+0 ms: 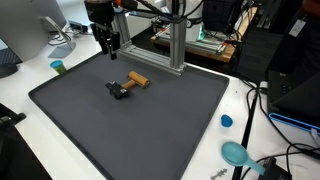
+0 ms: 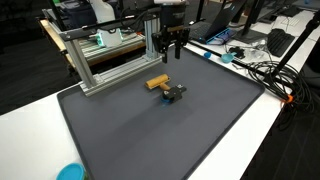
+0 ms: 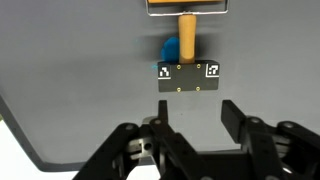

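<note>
A wooden-handled piece [image 1: 138,79] lies on the dark board, with a black plate [image 1: 118,89] at its near end. From above, the wooden handle [image 3: 187,38] runs straight into that black plate [image 3: 188,77], which bears small white markings. A blue piece [image 3: 170,50] shows partly from under the handle. My gripper [image 1: 112,54] is behind the piece and apart from it; its two fingers stand spread in the wrist view, nothing between them. In exterior view 2 the wooden piece [image 2: 158,80] and the black plate [image 2: 172,94] lie near the middle of the board.
A metal frame [image 1: 150,61] borders the back of the board. A blue-topped green cup [image 1: 58,67] stands at the back left. Off to the right lie a blue lid-like object [image 1: 227,121] and a turquoise scoop-like object [image 1: 238,155]. Much of the near board is clear.
</note>
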